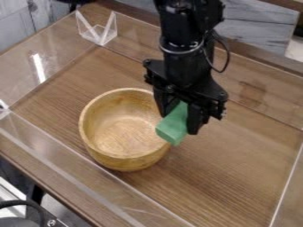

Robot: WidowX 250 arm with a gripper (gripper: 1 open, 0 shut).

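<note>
My black gripper [180, 104] is in the middle of the view, shut on a green object [173, 125], held over the right rim of a round yellow-tan bowl [106, 129]. The fingertips are partly hidden by the dark wrist and the object.
A small clear plastic piece [97, 27] is at the back left. The wooden table [225, 177] is bare to the right and front. Grey-white boards run along the back, and dark cables lie at the lower left edge.
</note>
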